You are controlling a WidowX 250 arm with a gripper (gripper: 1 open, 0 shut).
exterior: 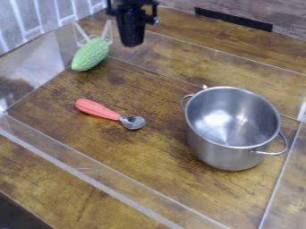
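Note:
My black gripper (131, 34) is high at the top of the view, above and to the right of a green bumpy vegetable-like object (89, 54) lying on the wooden table. Its fingertips are dark and blurred, and nothing shows held in them. A spoon with a red handle (102, 110) lies in the middle left. A steel pot (233, 148) with two handles stands at the right, empty.
Clear plastic sheets or panels cover parts of the wooden table (107, 179) along the left and right. The front and middle of the table are mostly free. A white slatted edge is at the top left.

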